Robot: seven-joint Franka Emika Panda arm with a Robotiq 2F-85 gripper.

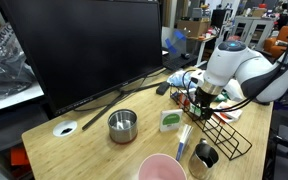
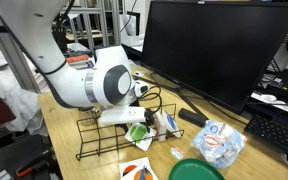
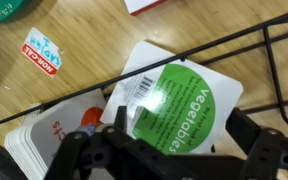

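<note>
A white packet with a green round label reading "vegetables" lies in front of my gripper in the wrist view. My fingers stand apart on either side of the label; whether they touch the packet is hard to tell. From exterior view 2, the gripper points down into a black wire basket, just above the green label. In exterior view 1 the gripper hides a small part of the wire basket.
A second white packet sits left of the green one. Around the basket are a metal pot, a pink bowl, a metal cup and a small green-and-white box. A green plate and a plastic bag lie nearby. A large monitor stands behind.
</note>
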